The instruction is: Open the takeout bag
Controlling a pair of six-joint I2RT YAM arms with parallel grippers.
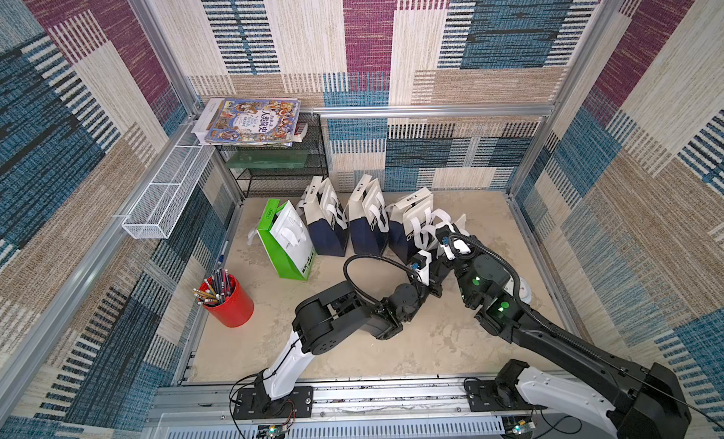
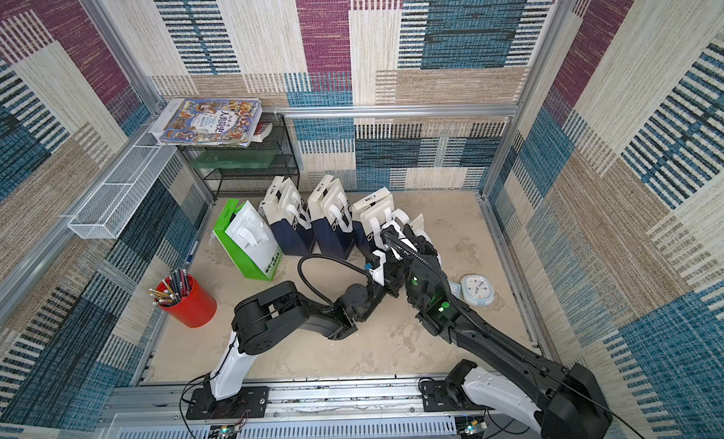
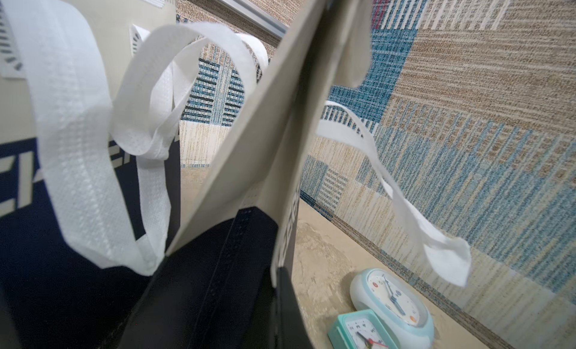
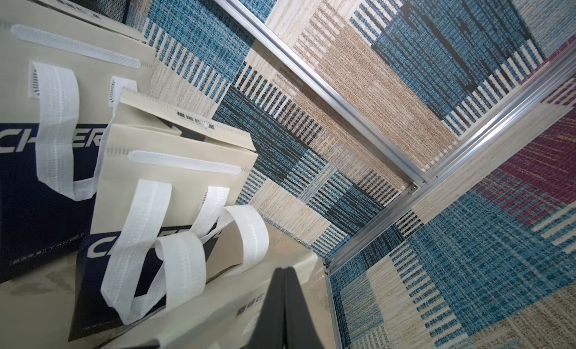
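A cream-and-navy takeout bag (image 3: pixel 223 277) fills the middle of the left wrist view, its cream side folded inward and its top standing partly apart. One loose white strap (image 3: pixel 414 223) hangs off its right side. My left gripper is shut against the bag's near side; whether the thin material is pinched between its fingers is unclear. In the right wrist view, my right gripper is shut with nothing visible between its fingers, in front of the bag's cream panel (image 4: pixel 222 307). From above, both arms largely hide this bag.
Close on the left stand more navy-and-cream bags (image 1: pixel 411 224) with white handles, then a green-and-white bag (image 1: pixel 286 243). A red pen cup (image 1: pixel 230 307) is at far left, and a white clock (image 2: pixel 477 289) sits to the right. The front table is mostly clear.
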